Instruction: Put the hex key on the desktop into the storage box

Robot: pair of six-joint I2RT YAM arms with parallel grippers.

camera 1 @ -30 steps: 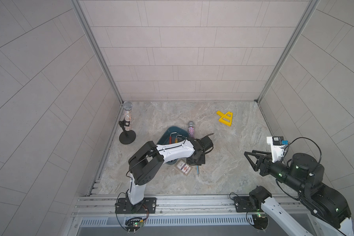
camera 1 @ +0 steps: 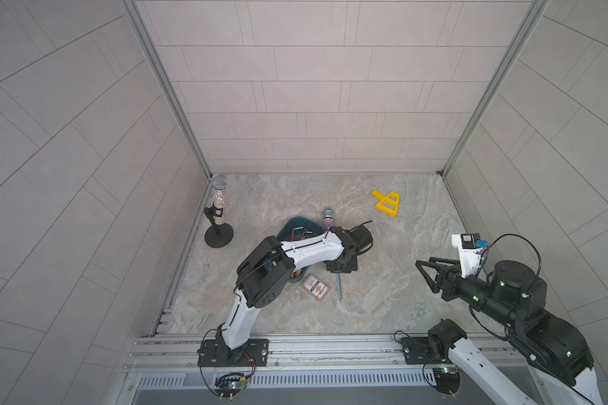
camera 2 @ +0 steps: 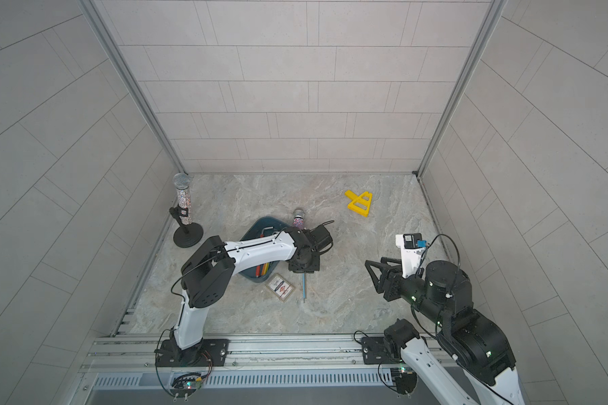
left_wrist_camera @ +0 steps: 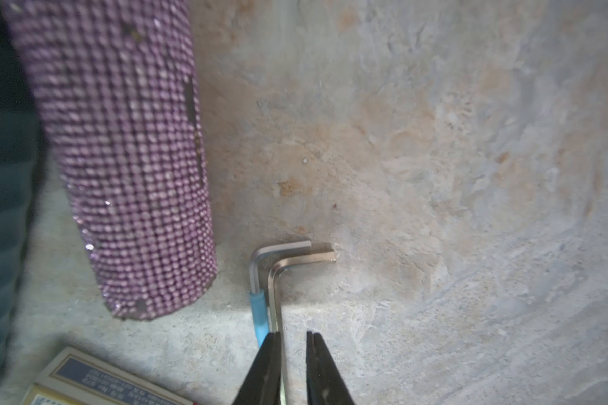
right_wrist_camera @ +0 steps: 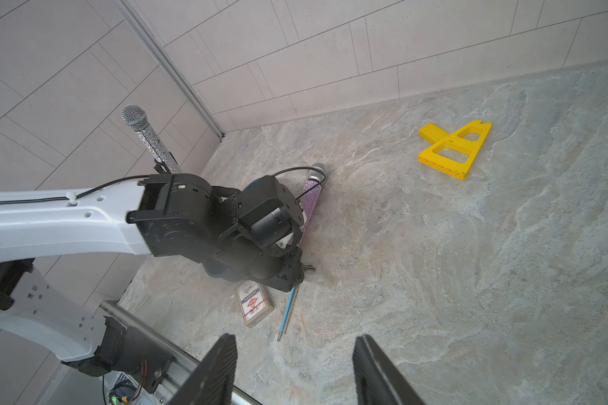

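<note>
Two hex keys lie side by side on the stone desktop in the left wrist view: a blue-sleeved key and a bare metal key, bent ends toward the back. Just above their long shafts, my left gripper is partly open with a narrow gap; its left finger covers part of both keys. Whether it touches them I cannot tell. The dark teal storage box, holding several tools, is partly hidden under the left arm. My right gripper is open and empty, away to the right.
A purple glittery microphone lies between box and keys. Beside them is a small card box. A microphone on a stand is at the left, a yellow bracket at the back right. The desktop's right middle is clear.
My left gripper has shifted toward the back and slightly right over the hex keys, uncovering more of the blue shaft. The right arm has moved slightly left. The objects have stayed put.
</note>
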